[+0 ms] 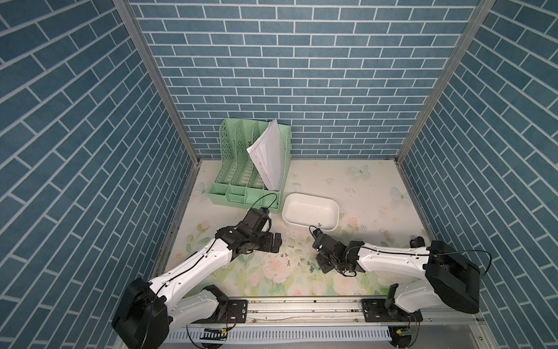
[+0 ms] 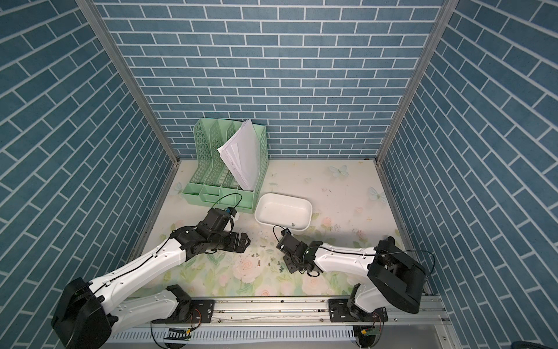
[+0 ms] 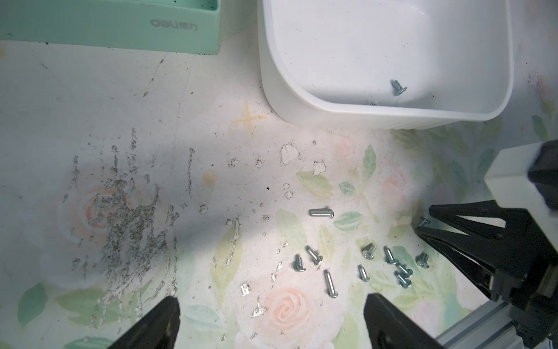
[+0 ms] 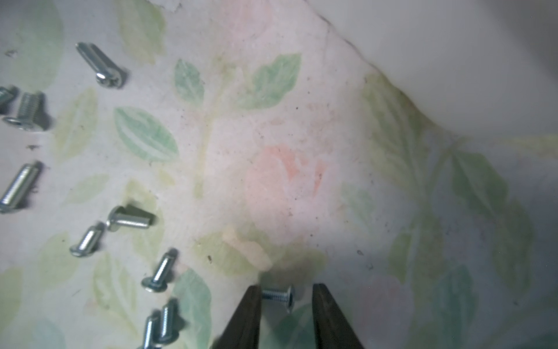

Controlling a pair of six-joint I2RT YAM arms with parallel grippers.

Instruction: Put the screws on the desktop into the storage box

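Note:
Several silver screws (image 3: 330,284) lie on the flowered desktop in front of the white storage box (image 1: 311,203), which has a screw (image 3: 398,87) inside. My right gripper is low over the desk, part open, with one screw (image 4: 274,295) between or just at its fingertips; whether it touches both fingers is unclear. My left gripper stands open above the desk, left of the screws, with nothing between its fingers.
A green file organizer (image 1: 232,197) with papers stands at the back left, beside the box. The desk's back right is clear. A metal rail (image 1: 314,300) runs along the front edge.

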